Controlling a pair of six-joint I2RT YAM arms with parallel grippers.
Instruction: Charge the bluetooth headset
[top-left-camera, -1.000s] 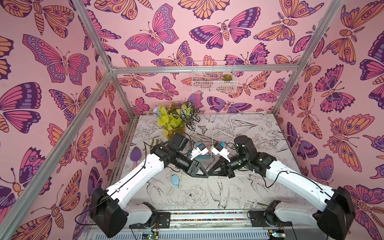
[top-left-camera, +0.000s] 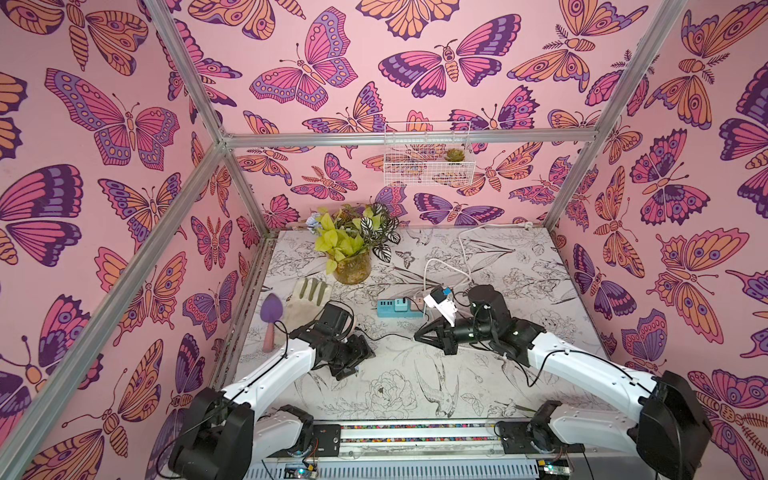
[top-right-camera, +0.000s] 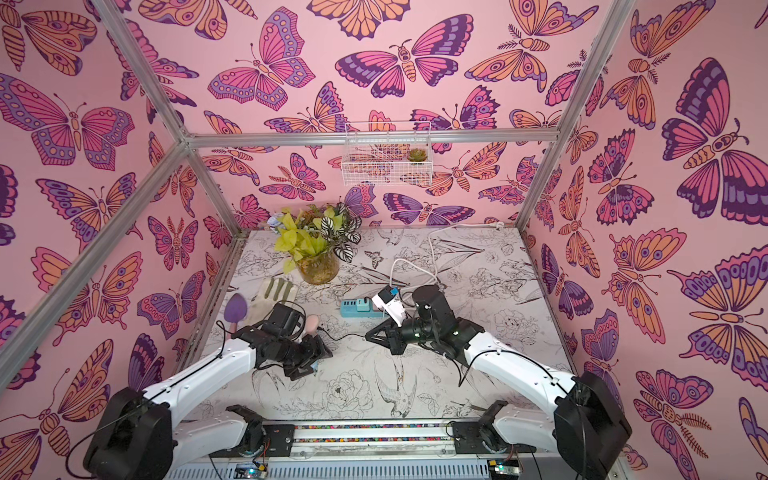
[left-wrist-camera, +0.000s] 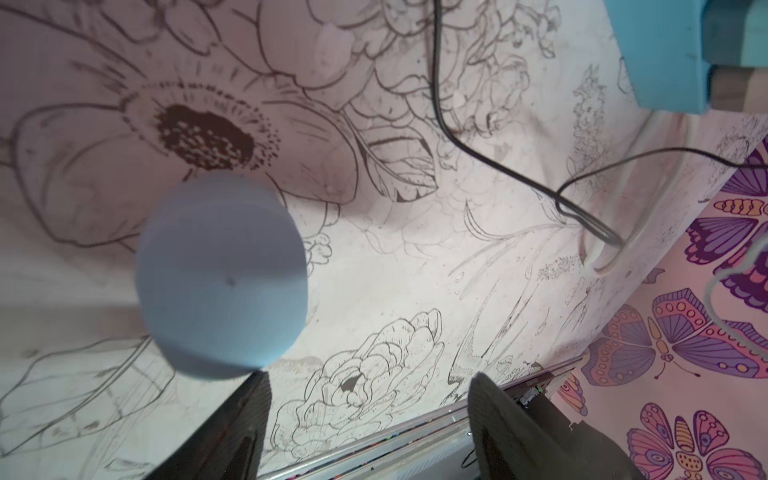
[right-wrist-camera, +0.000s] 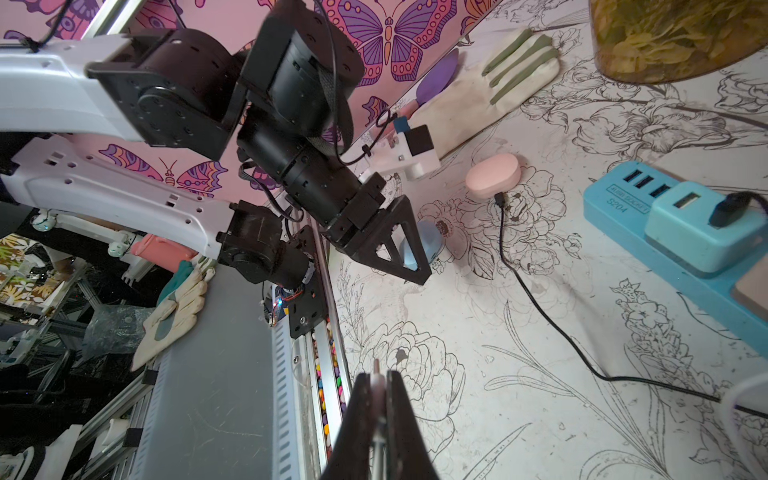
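Observation:
A light blue oval case (left-wrist-camera: 224, 272) lies on the table just beyond the open fingers of my left gripper, which hangs over it with nothing between them. A pink oval case (right-wrist-camera: 493, 175) lies farther back, and the plug of a black cable (right-wrist-camera: 500, 200) is at its near side. The blue power strip (right-wrist-camera: 616, 200) has a block with a black plug in it. My right gripper is shut above the table, left of the strip's near end in its wrist view; no held object is clear between its fingers.
A potted plant (top-left-camera: 352, 268) stands at the back left. A garden glove (top-left-camera: 304, 296) and purple trowel (top-left-camera: 270, 308) lie at the left. White cables run behind the strip to the back right. The front middle of the table is fairly clear.
My left gripper has drawn back from the middle toward the front left and down over the light blue case. The right arm has shifted only slightly.

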